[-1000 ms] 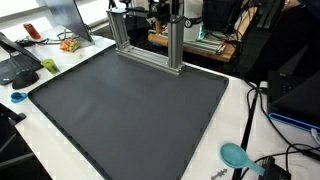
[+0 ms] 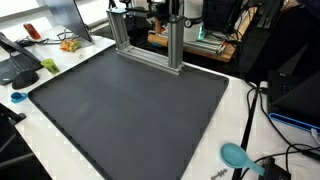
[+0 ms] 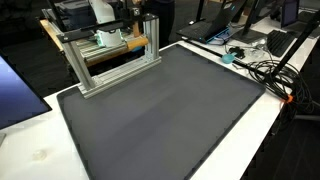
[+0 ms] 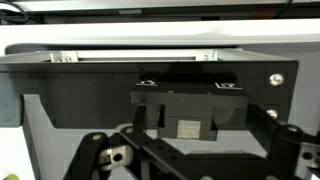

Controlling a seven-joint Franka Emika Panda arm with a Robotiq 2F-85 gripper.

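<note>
My gripper stands open at the bottom of the wrist view, one dark finger on each side. Between and just beyond the fingers shows a dark block-like piece (image 4: pixel 190 102) with a small grey square patch on it; whether the fingers touch it, I cannot tell. The piece sits against a long black panel (image 4: pixel 90 98) with two round screws at its right end. In exterior view 2 a white part, seemingly of the arm (image 3: pixel 104 12), shows behind the metal frame (image 3: pixel 120 72); the fingertips are hidden there.
A large dark mat (image 2: pixel 130 105) lies bare on the white table. The metal frame stands at its far edge in exterior view 1. A green object (image 2: pixel 49 66), a blue tape-like item (image 2: pixel 18 97) and a teal round-ended object (image 2: pixel 238 157) lie around the mat.
</note>
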